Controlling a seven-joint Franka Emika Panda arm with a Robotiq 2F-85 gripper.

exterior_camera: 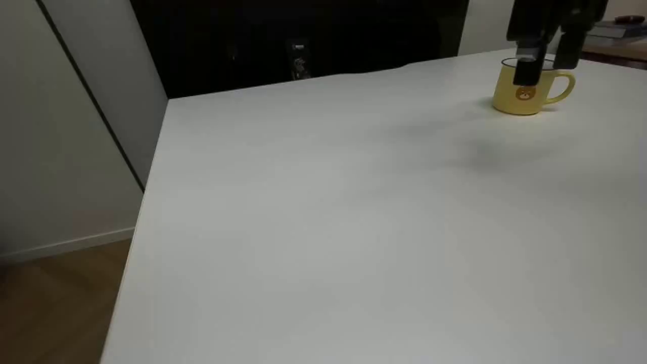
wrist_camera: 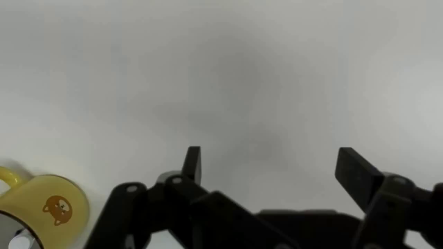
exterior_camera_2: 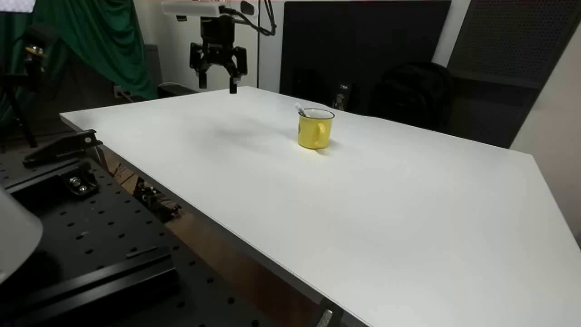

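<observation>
A yellow mug (exterior_camera_2: pixel 308 135) with a dark rim and a bear face on its side stands upright on the white table. Something white and slim (exterior_camera_2: pixel 300 111) sticks up out of it, and its round white end (wrist_camera: pixel 20 242) shows inside the mug (wrist_camera: pixel 62 195) in the wrist view. My gripper (exterior_camera_2: pixel 218 90) hangs above the table, apart from the mug and off to its side. Its black fingers are wide apart, and only bare tabletop shows between them in the wrist view. In exterior view 1 the gripper (exterior_camera: pixel 547 74) overlaps the mug and covers part of its rim.
The white table (exterior_camera_2: pixel 414 218) is otherwise clear, with wide free room around the mug. A black perforated base plate (exterior_camera_2: pixel 130 261) lies along the table's near side. Books (exterior_camera: pixel 618 30) lie beyond the far right corner in exterior view 1.
</observation>
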